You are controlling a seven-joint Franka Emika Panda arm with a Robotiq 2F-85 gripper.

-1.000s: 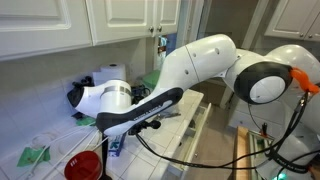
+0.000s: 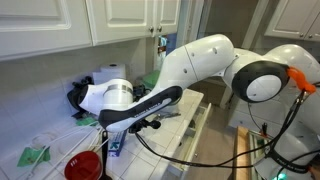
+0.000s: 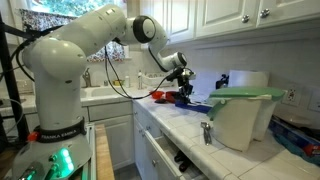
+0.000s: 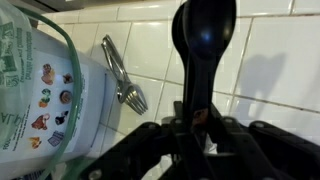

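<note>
In the wrist view a black utensil (image 4: 205, 50) with a broad, rounded end stands between my fingers. My gripper is shut on its narrow part. Pale tiled counter (image 4: 270, 85) shows beneath. From exterior view 1, a dark upright shape (image 2: 104, 150) can be seen under the arm's end, beside a red bowl (image 2: 82, 166); the fingertips are too small to make out there. In exterior view 2 the arm's end reaches down over the far part of the counter.
Silver cutlery (image 4: 124, 80), including a fork, lies on the tiles beside a container with food stickers (image 4: 60, 105). A large white bin with a green lid (image 3: 245, 92) occupies the near counter. An open drawer (image 3: 160, 155) juts from the front. Cables hang below the arm.
</note>
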